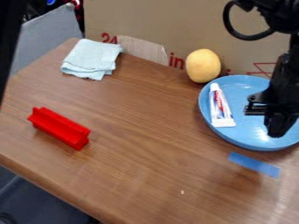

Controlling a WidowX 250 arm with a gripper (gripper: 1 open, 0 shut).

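My black gripper (275,114) is over the right part of a blue plate (243,134), pointing down, right of a white toothpaste tube (219,107) that lies on the plate. Its fingertips look shut; I see nothing held between them, though the dark parts are hard to tell apart. A yellow potato-like object (204,66) sits behind the plate, and a blue strip (253,164) lies in front of it.
A red block (61,127) lies on the left of the wooden table (140,157). A folded light cloth (91,57) is at the back left, a cardboard box (163,22) behind. The middle is clear.
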